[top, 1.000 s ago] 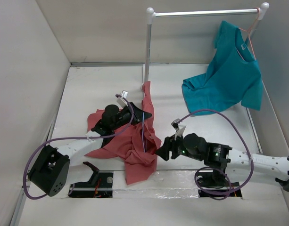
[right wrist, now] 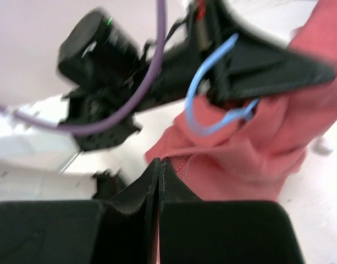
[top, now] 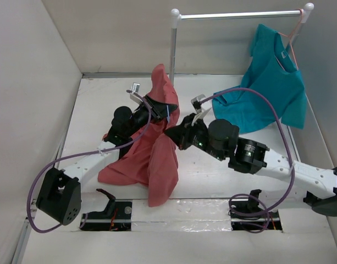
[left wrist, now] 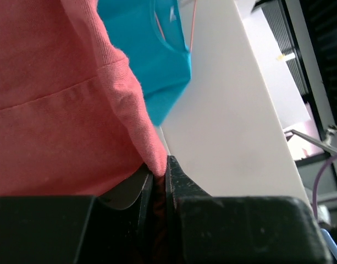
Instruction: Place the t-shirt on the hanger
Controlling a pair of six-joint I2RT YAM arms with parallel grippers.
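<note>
The red t-shirt (top: pixel 135 165) is bunched and lifted at the centre-left of the top view. My left gripper is shut on its folded edge, which runs up between the fingers. A blue hanger (right wrist: pixel 201 82) shows beside the left gripper in the right wrist view, partly inside the cloth. My right gripper is shut at the shirt's front, against a fold; whether thin cloth is between its tips is hard to tell.
A teal shirt (top: pixel 272 88) hangs on a pink hanger at the right end of the metal rail (top: pixel 239 15). The floor at the back left is clear. Walls bound both sides.
My right gripper has shut and risen toward the back at the shirt. My left gripper has moved up with the shirt, whose top now stands higher and hanging part has shifted.
</note>
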